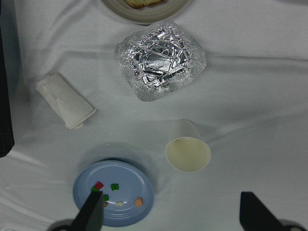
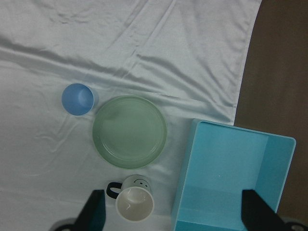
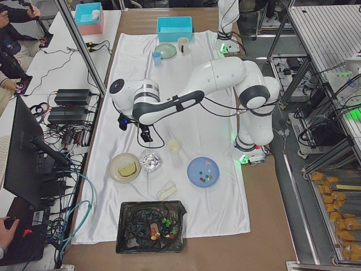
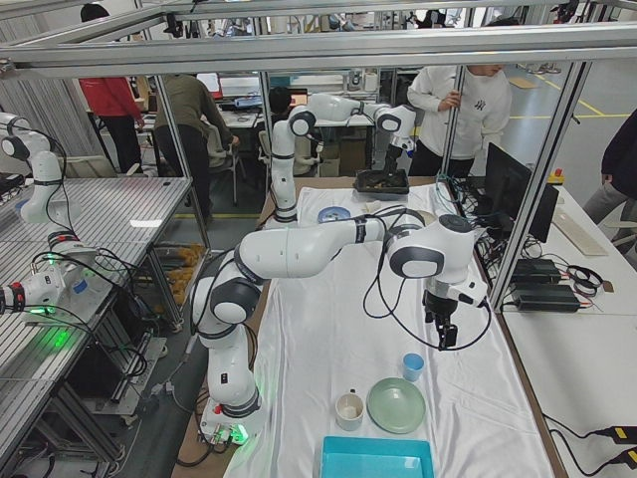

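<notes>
My left gripper is open above a blue plate (image 1: 113,173) with small food pieces, a cream cup (image 1: 187,155), a crumpled foil bowl (image 1: 160,60), a folded napkin (image 1: 66,98) and a beige plate (image 1: 110,5) with bread. My right gripper is open above a green plate (image 2: 130,132), a blue cup (image 2: 77,99), a smiley mug (image 2: 134,204) and a turquoise bin (image 2: 221,168). Nothing shows between either gripper's fingertips.
A black lined tray (image 3: 141,243) with scraps stands at one end of the white cloth. The middle of the cloth is largely clear. A monitor (image 3: 22,158) and cables line the side table.
</notes>
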